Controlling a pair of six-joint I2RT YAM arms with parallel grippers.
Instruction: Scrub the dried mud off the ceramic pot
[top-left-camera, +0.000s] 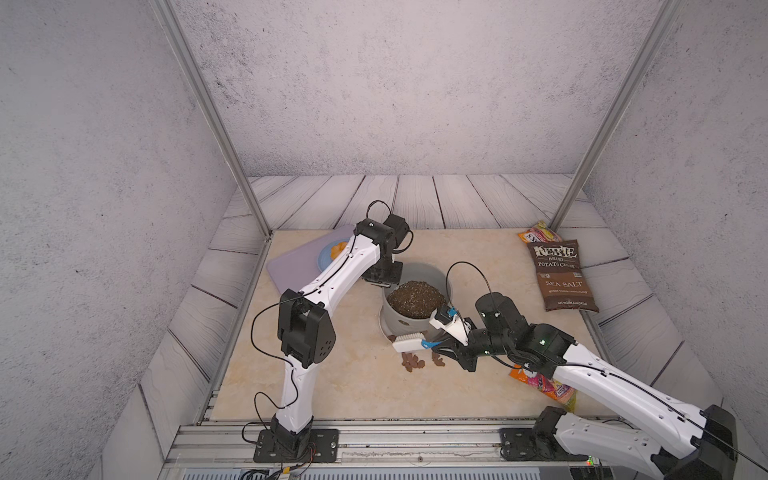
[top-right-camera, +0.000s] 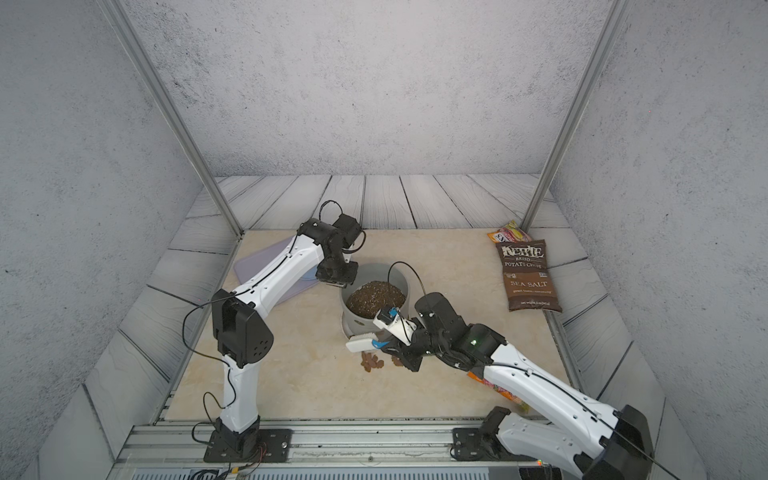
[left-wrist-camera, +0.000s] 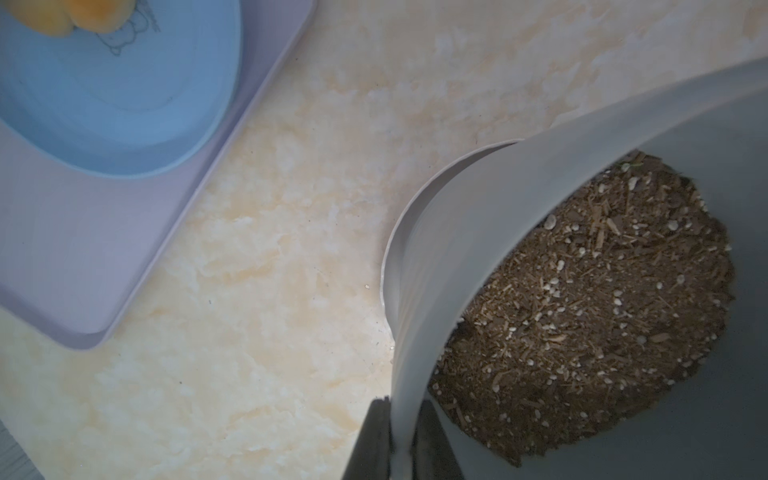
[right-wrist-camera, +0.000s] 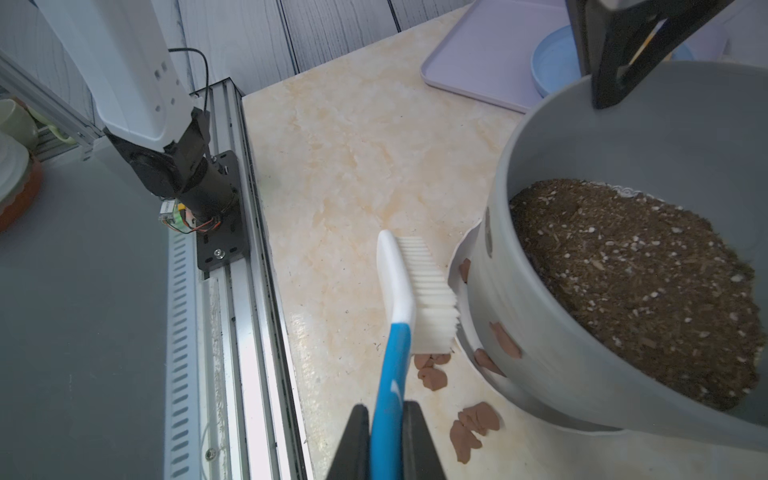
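Observation:
A grey-white ceramic pot (right-wrist-camera: 544, 320) filled with dark soil (left-wrist-camera: 592, 304) stands on its saucer (left-wrist-camera: 393, 280) mid-table. My left gripper is shut on the pot's rim at its left side. In the right wrist view, my right gripper is shut on the blue handle of a brush (right-wrist-camera: 393, 280) with a white head. The bristles point toward the pot and stand just off its front wall, over the saucer's edge. Brown mud patches (right-wrist-camera: 504, 340) cling to the pot's wall. More mud pieces (right-wrist-camera: 476, 424) lie on the table in front.
A lilac tray (left-wrist-camera: 72, 272) bearing a blue plate (left-wrist-camera: 120, 104) lies to the left. On the right are a brown chip bag (top-left-camera: 564, 276) and an orange snack packet (top-left-camera: 544, 384), the latter partly under the right arm. The front left of the table is clear.

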